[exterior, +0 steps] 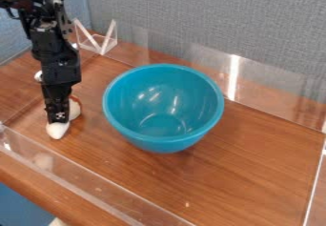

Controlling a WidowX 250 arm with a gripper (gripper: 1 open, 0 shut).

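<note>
My black gripper (60, 115) reaches down at the left side of the wooden table, shut on a small white object (57, 130) that rests low at the table surface; its exact shape is partly hidden by the fingers. To the right of it stands a large teal bowl (163, 111), upright and empty, apart from the gripper.
A white rack-like item (82, 34) stands behind the arm at the back left. A clear low barrier edges the table along the front left and back. The table's right part (254, 173) is bare.
</note>
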